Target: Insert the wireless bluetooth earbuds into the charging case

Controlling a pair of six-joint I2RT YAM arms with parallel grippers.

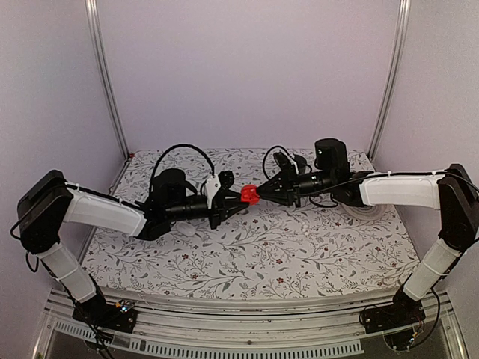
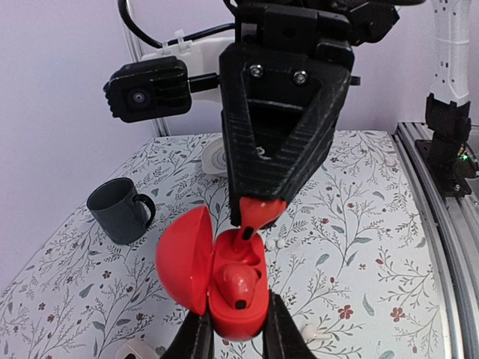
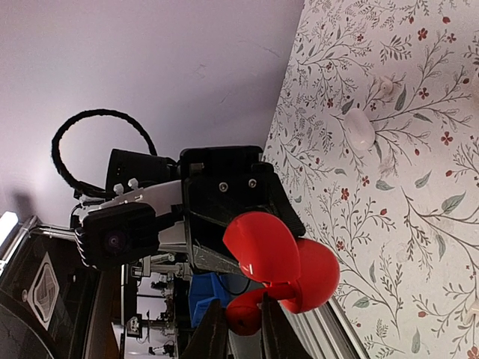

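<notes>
A red charging case [image 2: 183,254] with its lid open is gripped by my left gripper [image 1: 236,200] at mid-air over the table's centre; one red earbud sits in a well of it. My right gripper [image 1: 266,191] is shut on a second red earbud [image 2: 258,212], its stem pointing down into the other well of the case. In the right wrist view that earbud [image 3: 243,318] is between my fingertips, right against the case [image 3: 314,277].
A dark mug [image 2: 118,213] and a white dish [image 2: 213,161] stand toward the back and right. Small white objects [image 3: 359,129] lie on the floral tabletop [image 1: 262,262]. The front of the table is otherwise clear.
</notes>
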